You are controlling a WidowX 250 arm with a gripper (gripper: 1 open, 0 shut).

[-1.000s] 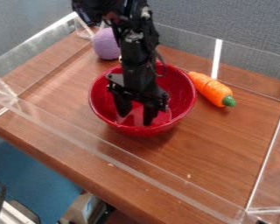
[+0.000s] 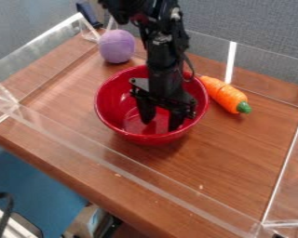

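Note:
The black gripper [image 2: 162, 108] reaches down from the top into a red bowl [image 2: 116, 123] in the middle of the wooden surface. Its fingers are over and inside the bowl; whether they are open or shut, and whether anything is between them, I cannot tell.
A purple round object [image 2: 115, 46] lies behind the bowl on the left. An orange carrot [image 2: 223, 93] lies to the right of it. Clear walls edge the wooden surface [image 2: 215, 167], which is bare at the front and right.
The gripper has shifted and turned slightly inside the bowl over the last second. The bowl, carrot and purple object look still.

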